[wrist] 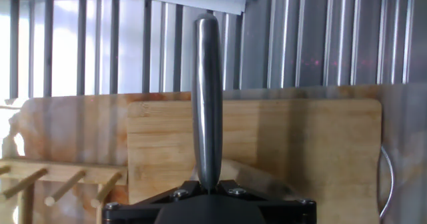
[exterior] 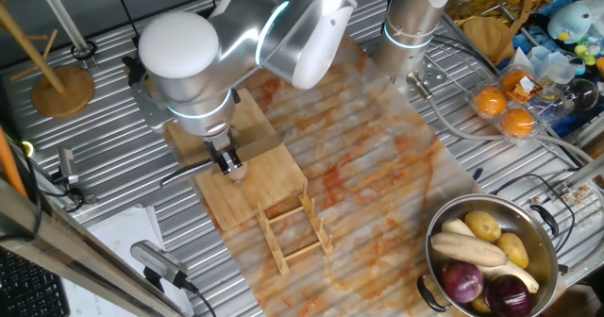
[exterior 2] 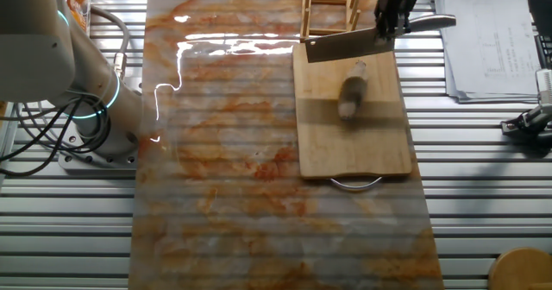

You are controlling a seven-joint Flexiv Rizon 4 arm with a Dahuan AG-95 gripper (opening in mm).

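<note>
A cleaver-like knife is clasped by its dark metal handle [wrist: 207, 104] in my gripper, which is shut on it. Its broad blade [exterior 2: 349, 46] hangs over the rack end of the wooden cutting board [exterior 2: 355, 152] in exterior view 2. On the board lies a short brownish root vegetable [exterior 2: 352, 93] with a pale cut end; the blade appears apart from it. From exterior view 1, the gripper [exterior: 225, 155] is over the board, with part of the vegetable [exterior: 238, 174] showing just beside it. The wrist view shows part of the vegetable, just behind the gripper.
Against the board's end stands a wooden peg rack [exterior: 294, 234]. A steel pot [exterior: 437, 272] of potatoes, purple vegetables and long pale roots sits at the front right. Papers [exterior 2: 487, 44] lie beyond the board's side. The marbled mat [exterior 2: 224, 212] is mostly clear.
</note>
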